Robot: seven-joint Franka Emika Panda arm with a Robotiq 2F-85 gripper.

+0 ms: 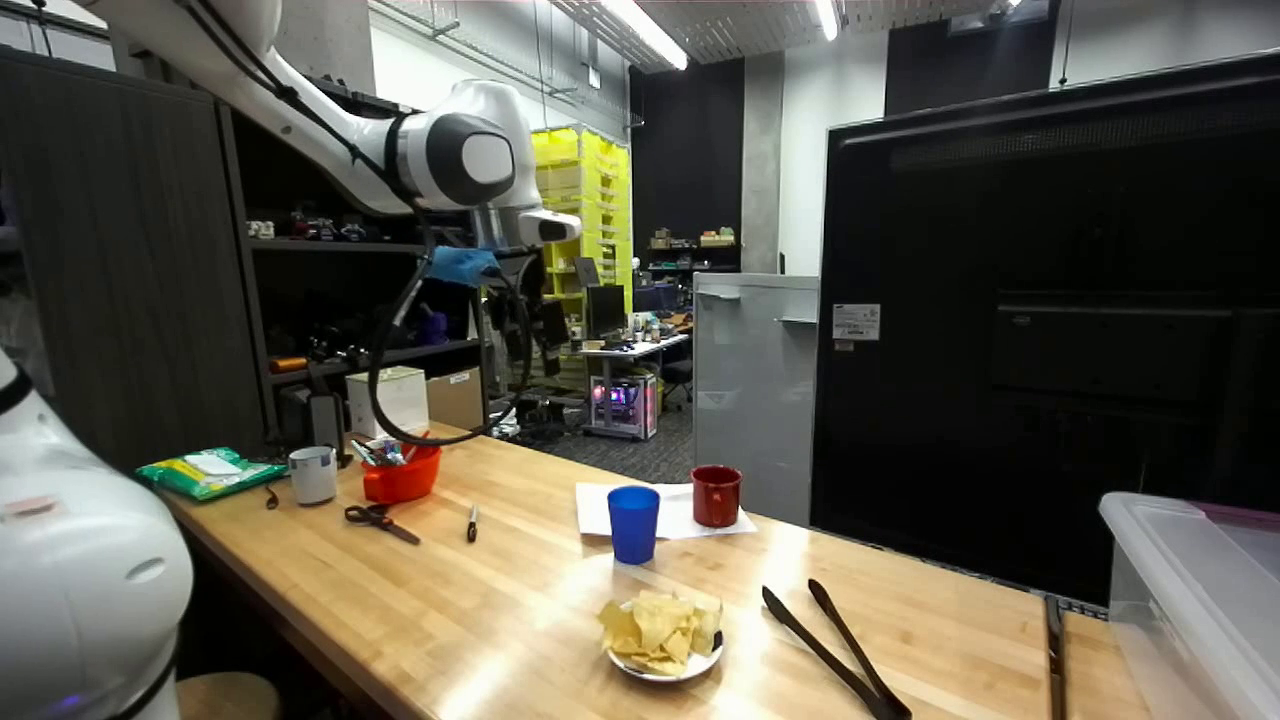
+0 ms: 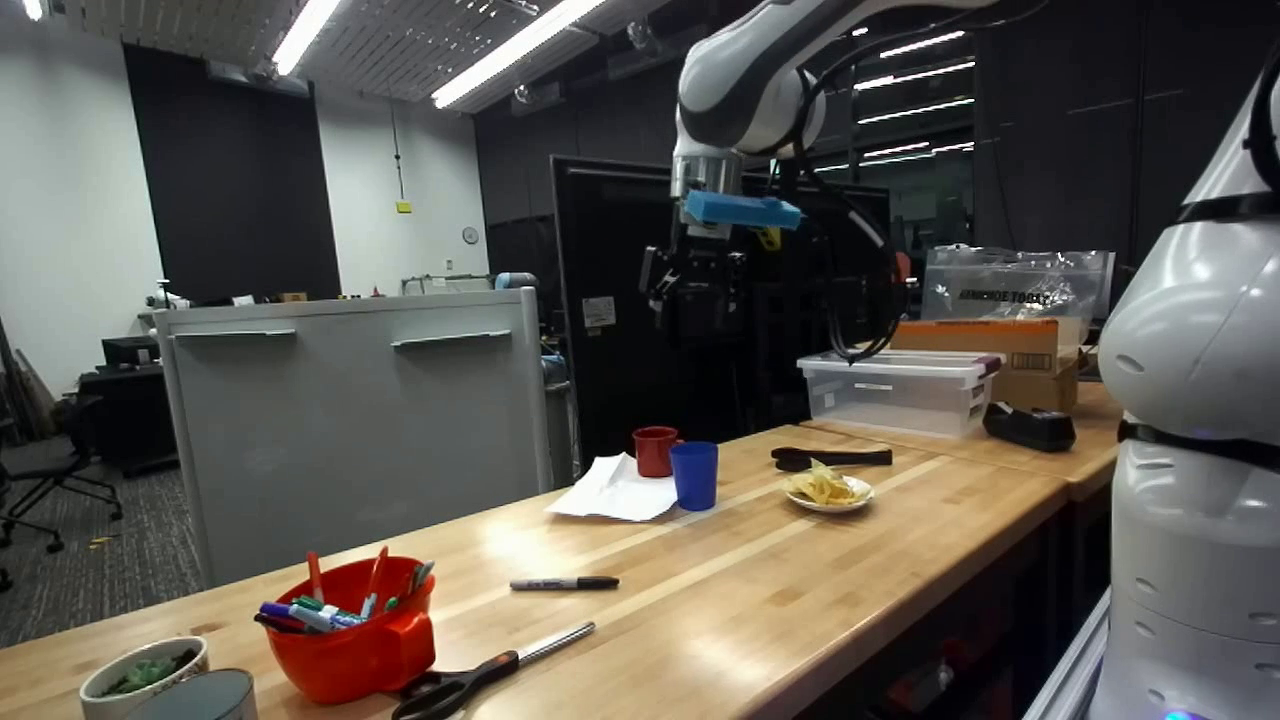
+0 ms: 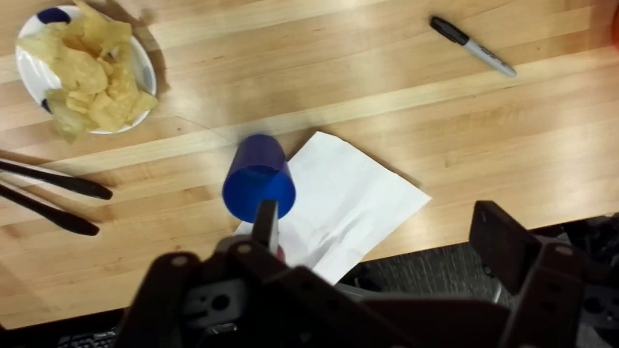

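Observation:
High above the wooden table, my gripper is open, its two dark fingers wide apart and nothing held. Below it in the wrist view are a white paper sheet and an upright blue cup, the left fingertip overlapping the cup's rim in the picture. A red mug stands on the paper behind the blue cup; in the wrist view the finger hides nearly all of it. A white plate bears yellow chips. Black tongs lie spread beside the plate.
A marker, scissors and a red container of pens occupy the other end of the table. A clear plastic bin stands past the tongs. Bare wood lies between the marker and the plate.

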